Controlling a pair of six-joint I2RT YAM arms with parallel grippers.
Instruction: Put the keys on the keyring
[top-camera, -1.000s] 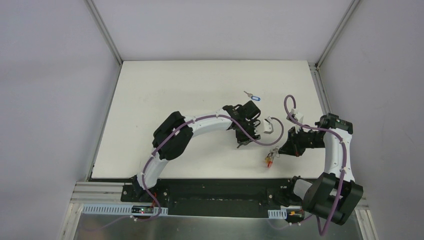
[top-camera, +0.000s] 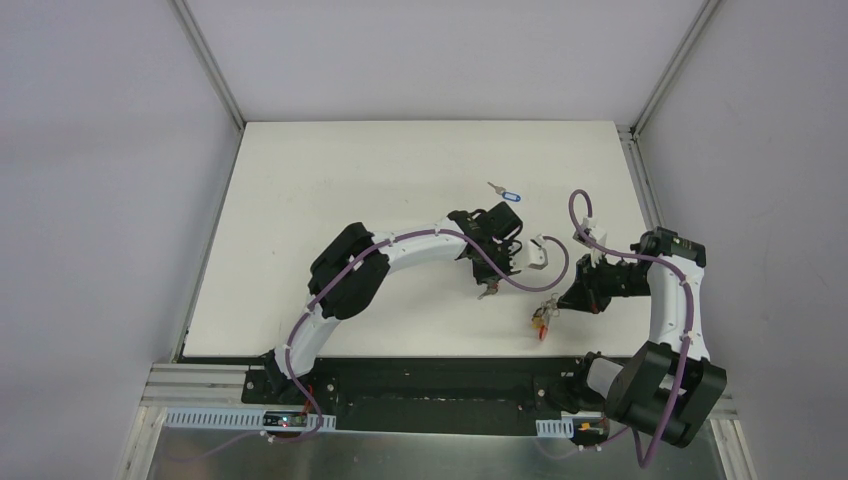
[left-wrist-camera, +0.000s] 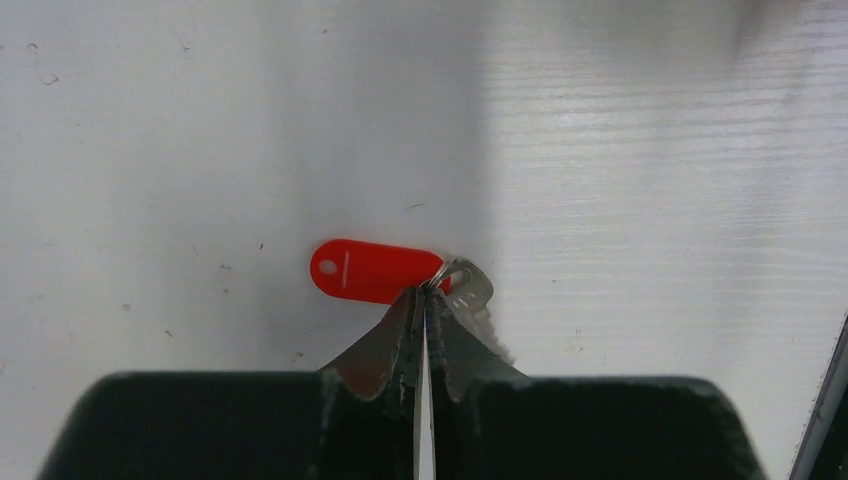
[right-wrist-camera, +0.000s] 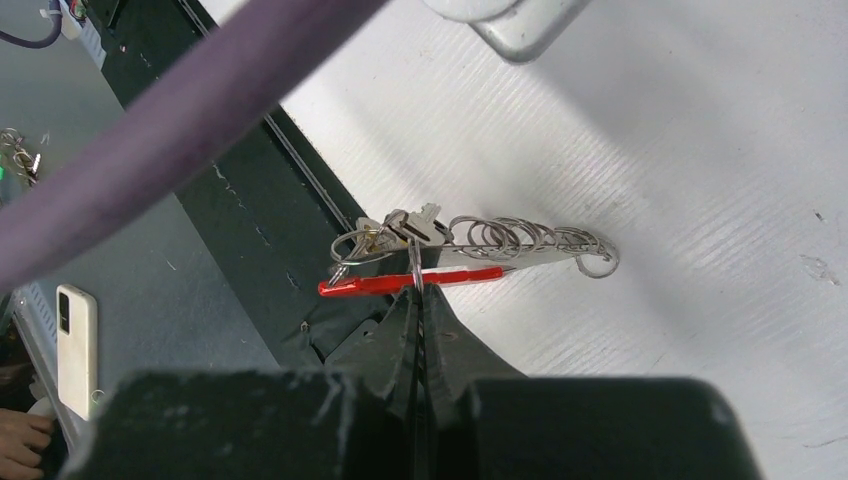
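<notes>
In the left wrist view, a red tag (left-wrist-camera: 365, 270) and a silver key (left-wrist-camera: 472, 287), joined by a small ring, lie on the white table. My left gripper is shut with its tips at that ring; nothing shows clearly between them. My right gripper is shut on a thin ring of the keyring bunch (right-wrist-camera: 500, 235), which dangles with several rings, keys and a large, partly red hoop (right-wrist-camera: 355, 285). In the top view that bunch (top-camera: 542, 325) hangs left of the right gripper, near the table's front.
A blue-tagged key (top-camera: 508, 196) lies behind the left gripper. The left half and back of the table (top-camera: 350, 170) are clear. Both grippers are close together on the right, towards the front edge.
The hanging bunch has shifted slightly, its red part lower in the top view. The key end under my left gripper shows a little more. The arms look almost still.
</notes>
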